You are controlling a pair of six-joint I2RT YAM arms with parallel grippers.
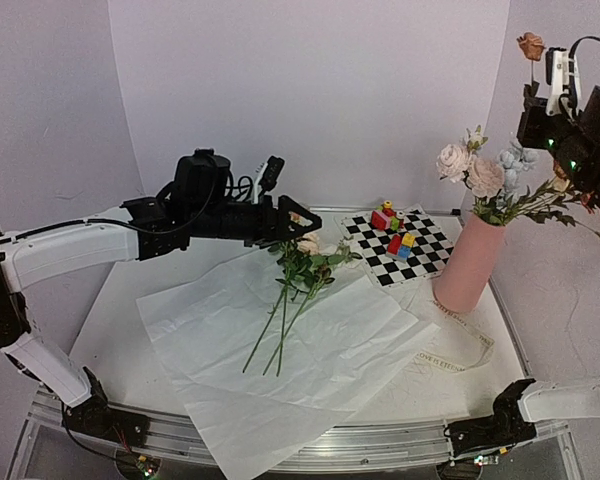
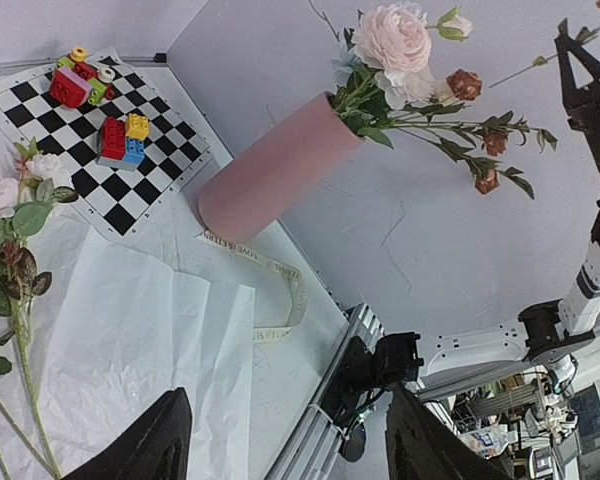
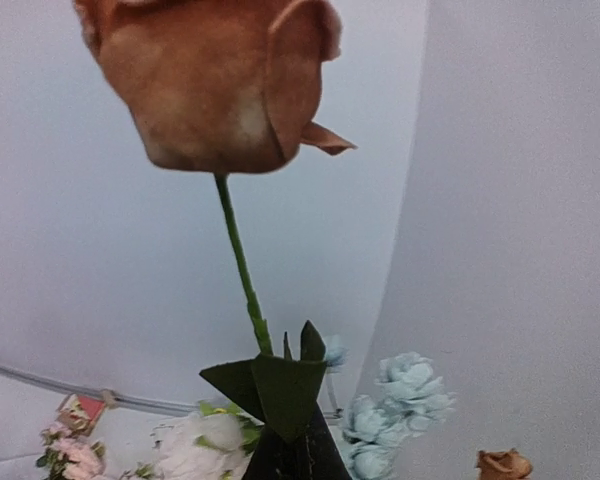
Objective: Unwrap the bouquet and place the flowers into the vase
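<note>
An orange-brown rose (image 1: pixel 531 46) is held upright at the upper right, with my right gripper (image 1: pixel 531 92) shut on its stem. Its bloom (image 3: pixel 215 85) fills the top of the right wrist view, and leaves (image 3: pixel 285 390) sit at the fingertips. Below and left of that gripper, the pink vase (image 1: pixel 470 265) stands upright, holding pink, blue and orange flowers (image 1: pixel 485 178). Over the table's left half my left gripper (image 1: pixel 310 218) is open; in its wrist view the fingers (image 2: pixel 158 440) are wide apart with nothing between. Beneath it, several cut flowers (image 1: pixel 302 270) lie on white paper.
White wrapping paper (image 1: pixel 240 345) covers the middle of the table. Behind it is a checkered board (image 1: pixel 380 262) with toy bricks (image 1: pixel 404 246). A lettered ribbon (image 1: pixel 458 362) curls in front of the vase.
</note>
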